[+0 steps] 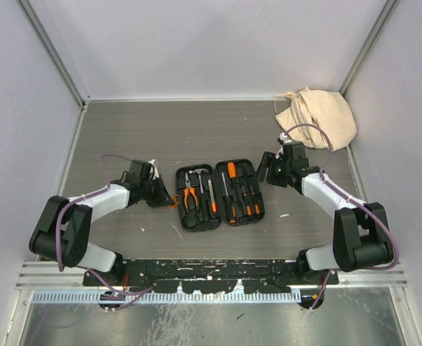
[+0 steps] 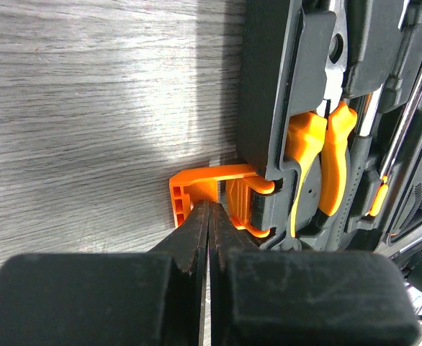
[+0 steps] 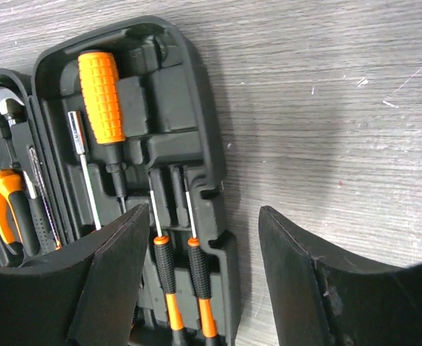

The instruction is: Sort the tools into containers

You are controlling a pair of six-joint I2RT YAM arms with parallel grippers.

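Observation:
An open black tool case lies mid-table; its left half (image 1: 201, 173) holds orange-handled pliers (image 2: 332, 162), a hammer and other tools, its right half (image 1: 241, 216) screwdrivers and a thick orange handle (image 3: 100, 94). My left gripper is shut at the case's left edge, against the orange latch (image 2: 196, 180); I see nothing clearly between its fingers. My right gripper (image 1: 267, 164) is open above the right edge of the case, nothing between its fingers.
A cream cloth bag (image 1: 319, 115) lies at the back right. The table (image 1: 160, 122) is otherwise clear behind the case and around it. White walls enclose the sides and back.

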